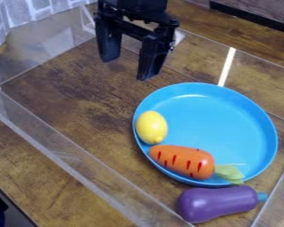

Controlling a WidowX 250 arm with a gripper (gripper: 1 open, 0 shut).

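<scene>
My black gripper (129, 62) hangs open over the wooden table at the top middle, its two fingers apart with nothing between them. A blue plate (223, 113) lies to its lower right, holding a yellow egg-shaped toy (152, 127) at the left and an orange toy carrot (183, 160) with green top near the front. A purple toy eggplant (213, 204) lies outside the plate, below it.
Clear plastic walls (74, 173) border the wooden work area. The left part of the table (67, 106) is bare.
</scene>
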